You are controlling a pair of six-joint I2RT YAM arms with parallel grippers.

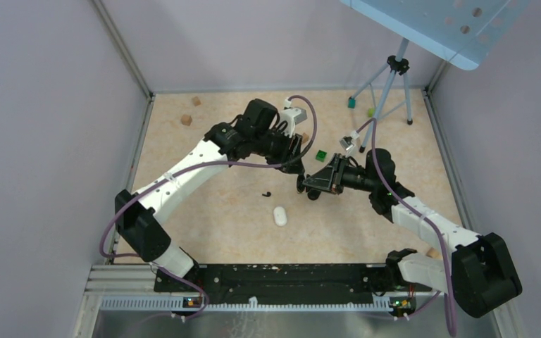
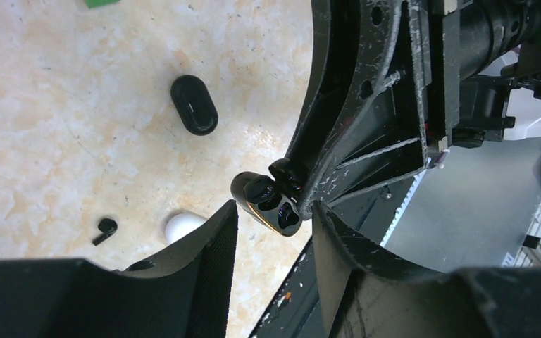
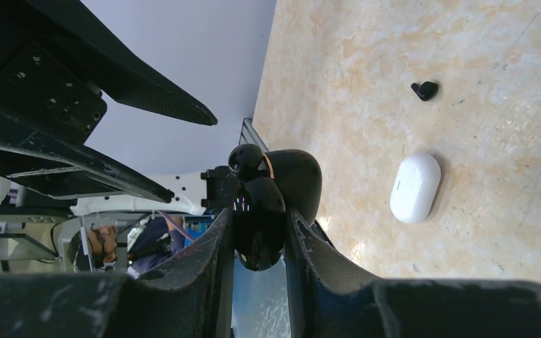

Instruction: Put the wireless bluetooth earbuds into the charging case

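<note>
A glossy black charging case (image 2: 268, 211) with a gold band, its lid raised, is held up by my right gripper, which is shut on it. My left gripper hangs over the case with its fingers parted and nothing clearly between them. A loose black earbud (image 2: 107, 227) lies on the table, also small in the top view (image 1: 267, 194). Whether an earbud sits inside the case is hard to tell.
A white case (image 3: 415, 189) and a black oval object (image 2: 194, 104) lie on the tabletop (image 1: 218, 190). Small wooden and green blocks (image 1: 320, 155) are farther back. The front-left of the table is mostly clear.
</note>
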